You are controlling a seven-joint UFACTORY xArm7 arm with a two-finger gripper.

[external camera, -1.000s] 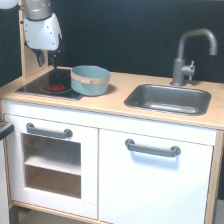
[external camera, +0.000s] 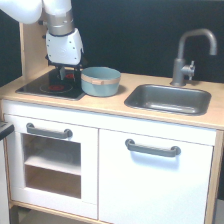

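A blue-grey pot point(external camera: 101, 83) stands upright at the right edge of the black cooktop point(external camera: 45, 87), partly over the wooden counter. My gripper point(external camera: 69, 74) is low over the cooktop, just left of the pot, with its dark fingers pointing down. Whether they touch the pot's side is too small to tell, and so is how far apart they stand. The white arm above hides part of the back wall.
Right of the pot, a steel sink point(external camera: 168, 98) is set into the counter, with a grey faucet point(external camera: 184, 62) behind it. Bare wooden counter point(external camera: 128, 84) lies between pot and sink. Below are an oven door point(external camera: 52, 160) and a white cupboard door point(external camera: 150, 180).
The gripper has moved right and down, from above the cooktop's back left to beside the pot. The pot has shifted slightly to the right, partly off the cooktop.
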